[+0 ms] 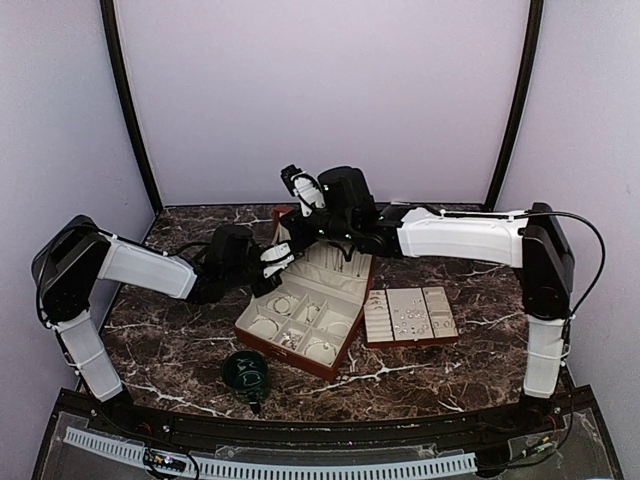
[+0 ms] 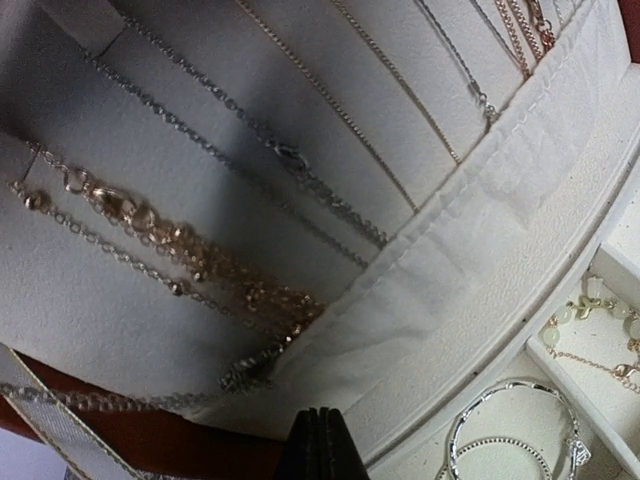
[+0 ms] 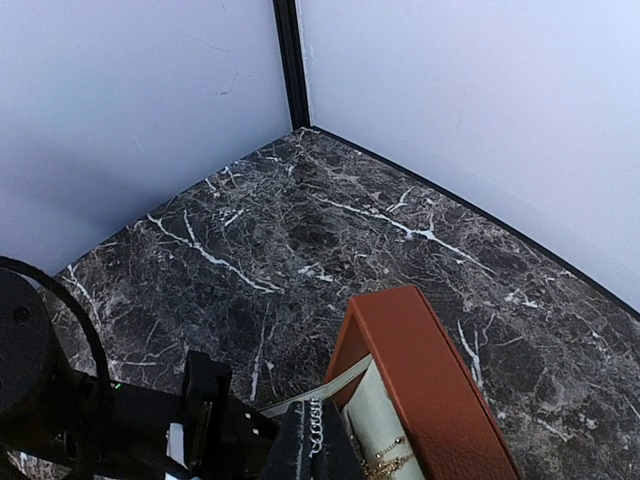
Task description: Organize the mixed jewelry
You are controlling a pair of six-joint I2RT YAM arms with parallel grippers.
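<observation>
An open brown jewelry box has bracelets in its lower compartments and necklaces hanging in the lid over a fabric pocket. My left gripper is shut over the lid's pocket area, nothing visible between its fingertips. My right gripper is shut at the upper left of the lid, with a silver chain showing at its fingertips; whether it is pinched or lying behind them is hard to tell. A tray of small pieces lies right of the box.
A dark green mug-like container stands at the front left. The marble table is otherwise clear at the left and front right. Both arms are close together over the lid.
</observation>
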